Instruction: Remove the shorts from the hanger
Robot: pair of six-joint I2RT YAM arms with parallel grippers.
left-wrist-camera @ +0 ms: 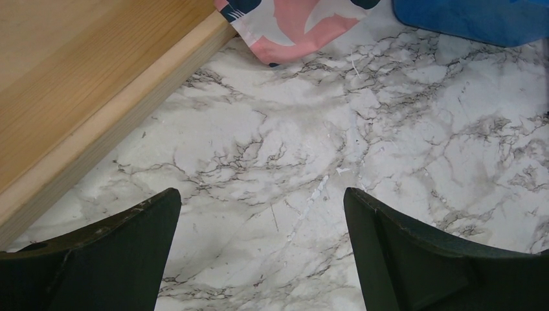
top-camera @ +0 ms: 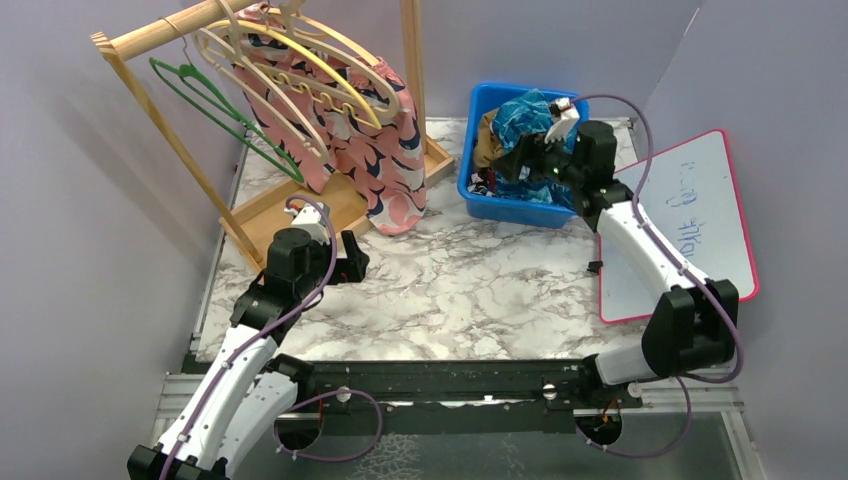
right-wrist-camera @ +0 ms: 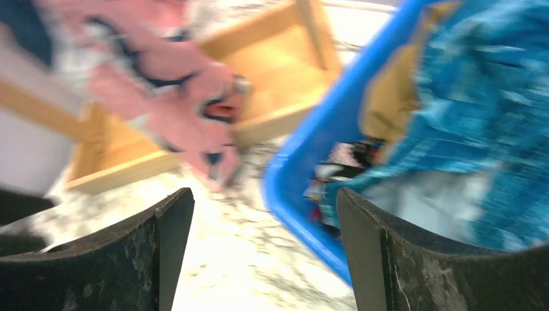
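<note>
Pink patterned cloth (top-camera: 375,170) hangs from the rack at the left, behind several pale hangers and a yellow hanger (top-camera: 325,68). Whether this cloth is the shorts, I cannot tell. Its lower corner (left-wrist-camera: 291,29) shows at the top of the left wrist view. My left gripper is open above bare marble in front of the rack. Over the blue bin (top-camera: 530,212) is my right gripper, open and empty, with its wrist view blurred. Inside the bin lie crumpled shiny blue cloth (right-wrist-camera: 447,123) and brown cloth (right-wrist-camera: 390,97).
A green hanger (top-camera: 225,112) hangs at the rack's near end. The rack's wooden base (left-wrist-camera: 97,123) borders the left gripper's area. A whiteboard (top-camera: 690,240) lies at the right, under the right arm. The tabletop's middle (top-camera: 470,290) is clear.
</note>
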